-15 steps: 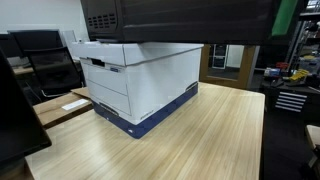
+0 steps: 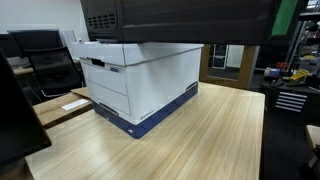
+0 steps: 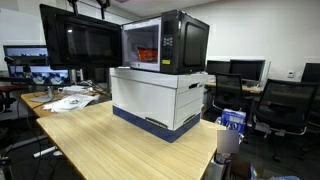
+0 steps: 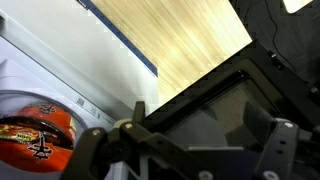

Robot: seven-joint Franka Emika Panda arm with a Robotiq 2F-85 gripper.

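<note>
A microwave (image 3: 155,42) stands on top of a white box, its dark door (image 3: 80,45) swung wide to the left. Inside lies a red-orange packet (image 4: 38,137) with dark lettering, on a round pale turntable (image 4: 75,105). The wrist view looks down past the cavity at the tabletop, with the black door frame (image 4: 235,85) beneath my gripper. Its fingers stand well apart, open, and no object shows held between them. Whether either finger touches the door cannot be made out. Exterior view 1 shows the microwave's lower part, with the white box and the table beneath it.
The white box (image 2: 145,85) rests on a blue base (image 2: 150,124) on the wooden table (image 2: 185,135). A blue-and-white package (image 3: 232,121) is at the table's right end. The tabletop before the box is clear. Office chairs (image 3: 283,105) stand behind.
</note>
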